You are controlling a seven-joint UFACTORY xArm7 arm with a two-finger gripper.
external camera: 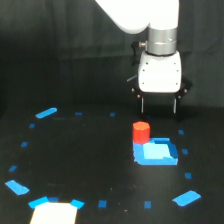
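A red block stands at the left back corner of a small blue tray; whether it is inside the tray or against its edge I cannot tell. Pale light-blue material covers the middle of that tray. Behind and above them hangs my gripper, a white hand with thin dark fingers spread wide apart. Nothing shows between them, and the hand is clear of both block and tray.
Near the front left, a cream-coloured object is cut off by the frame's lower edge, with blue pieces around it. Small blue marks dot the dark table. Its middle is bare.
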